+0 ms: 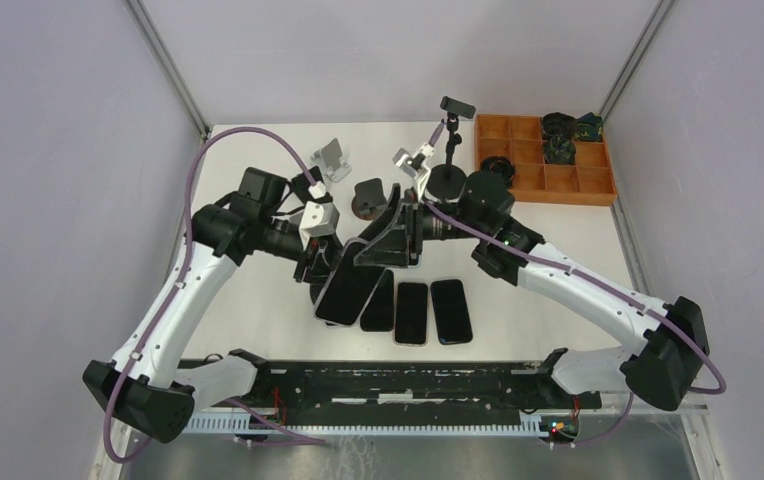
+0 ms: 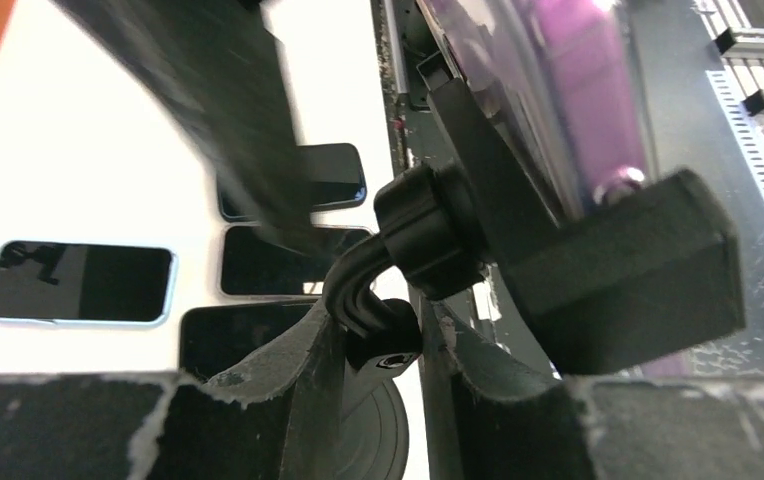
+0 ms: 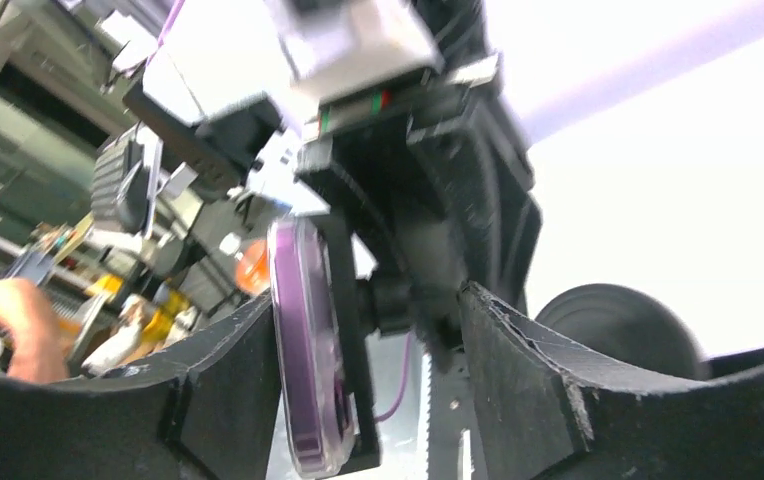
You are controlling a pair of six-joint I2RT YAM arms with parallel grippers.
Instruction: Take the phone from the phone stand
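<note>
A tilted phone [image 1: 343, 290] in a pale purple case is raised over the table's front middle, between my right gripper [image 1: 398, 235] and left gripper [image 1: 318, 260]. In the right wrist view it appears edge-on, with its purple case [image 3: 308, 340] and black holder behind it, between the right gripper's part-open fingers; contact is unclear. In the left wrist view the phone stand's black joint [image 2: 388, 340] lies at the left gripper's fingertips, below the holder [image 2: 608, 280]; whether those fingers are shut on it cannot be told.
Several phones [image 1: 451, 311] lie on the front of the table. Empty stands [image 1: 330, 160] stand at the back, alongside a tall stand [image 1: 457, 108] and an orange compartment tray [image 1: 543, 185] at the back right. The table's right middle is clear.
</note>
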